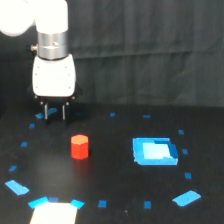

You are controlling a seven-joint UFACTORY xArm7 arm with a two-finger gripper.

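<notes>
A red hexagonal block (79, 147) stands on the dark table, left of the middle. To its right sits a blue square frame or tray (136, 151) with a white patch (155, 151) inside. My gripper (54, 113) hangs at the back left, behind and to the left of the red block and apart from it. Its two dark fingers (45, 109) are spread, and nothing shows between them.
Small blue marks dot the table (115, 180). Larger light-blue pieces lie at the front left (16, 187) and front right (186, 198). A pale object (54, 213) is cut off at the bottom edge. Bare table separates block and tray.
</notes>
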